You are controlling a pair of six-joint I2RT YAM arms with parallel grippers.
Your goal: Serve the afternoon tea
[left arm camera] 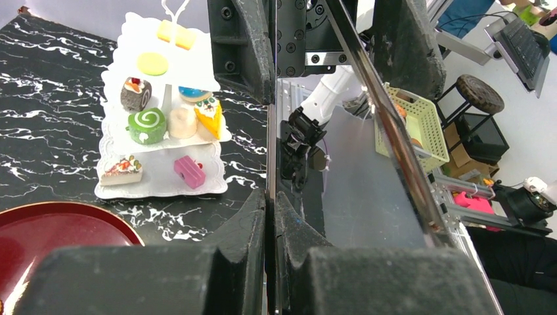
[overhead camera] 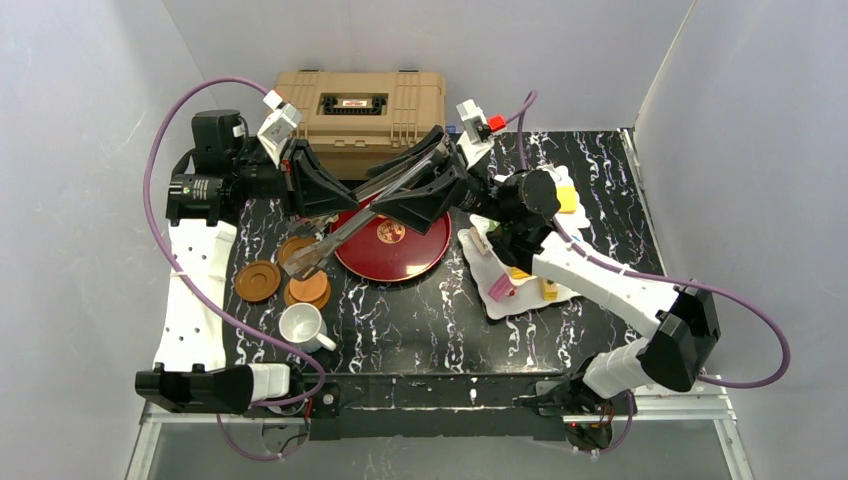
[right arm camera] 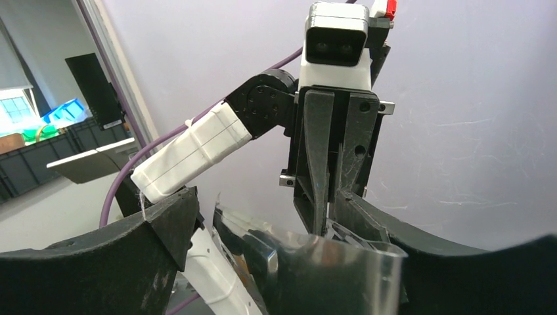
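Metal tongs (overhead camera: 350,235) slant above the red round tray (overhead camera: 432,245), their flat ends toward the lower left. My left gripper is shut on one thin arm of the tongs; the other arm stands apart from it. My right gripper is open, its fingers (right arm camera: 164,230) spread on either side of the tongs' curved metal end. Whether either finger touches the metal I cannot tell. Cakes such as a green roll (left arm camera: 146,126) and a pink piece (left arm camera: 190,172) sit on the white tiered stand (left arm camera: 161,184), right of the tray.
A white cup (overhead camera: 302,327) stands at the front left, beside several brown coasters (overhead camera: 258,281). Behind the tray is a tan case (overhead camera: 420,105). My right arm passes over the cake stand. Bare marble table (overhead camera: 415,335) lies in front of the tray.
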